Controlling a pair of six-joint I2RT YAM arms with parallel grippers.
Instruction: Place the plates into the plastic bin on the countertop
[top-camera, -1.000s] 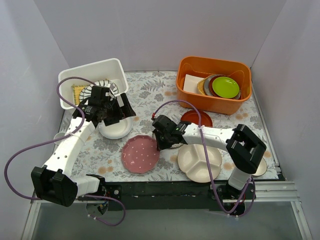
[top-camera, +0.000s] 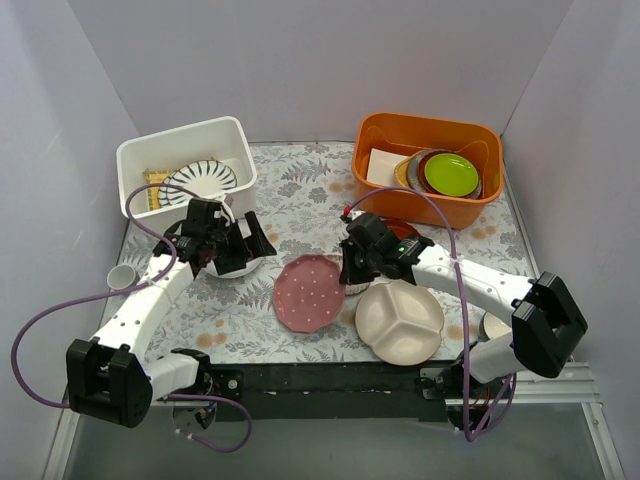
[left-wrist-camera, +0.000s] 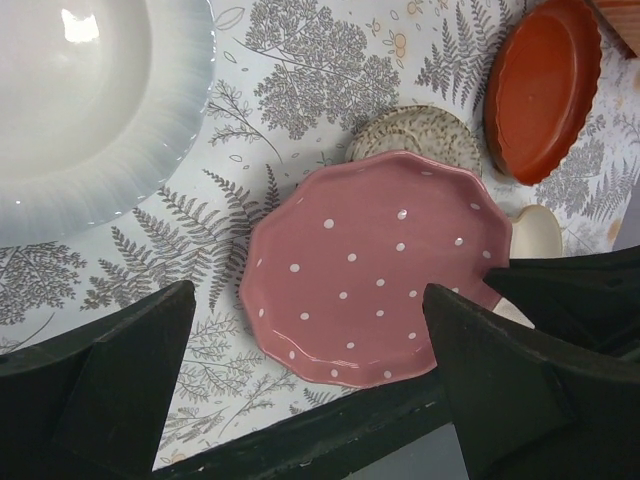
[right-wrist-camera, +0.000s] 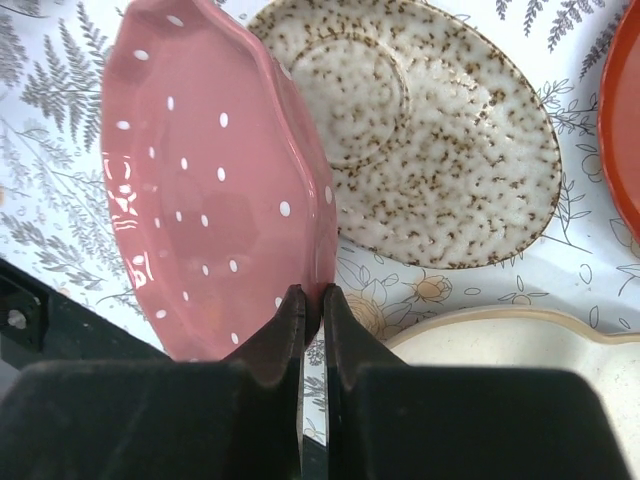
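A pink plate with white dots (top-camera: 309, 294) is pinched at its right rim by my right gripper (top-camera: 347, 277); in the right wrist view the shut fingers clasp the edge of the pink plate (right-wrist-camera: 215, 190), which tilts. My left gripper (top-camera: 262, 240) hangs open over the white plate (top-camera: 235, 270), nothing between its fingers. A speckled plate (right-wrist-camera: 420, 130) lies partly beneath the pink one. Beside it are a cream divided plate (top-camera: 400, 322) and a red-brown plate (left-wrist-camera: 543, 88), partly hidden by my right arm in the top view. The orange bin (top-camera: 428, 135) holds several plates, a green plate (top-camera: 451, 174) on top.
A white bin (top-camera: 190, 136) at the back left contains a striped plate (top-camera: 200, 177) and something yellow. A white cup (top-camera: 122, 277) stands at the left edge. Walls close in both sides; the counter between the bins is clear.
The right gripper has carried the pink plate to the right and slightly back, toward the speckled plate. My left gripper has shifted slightly toward the front, covering more of the white plate.
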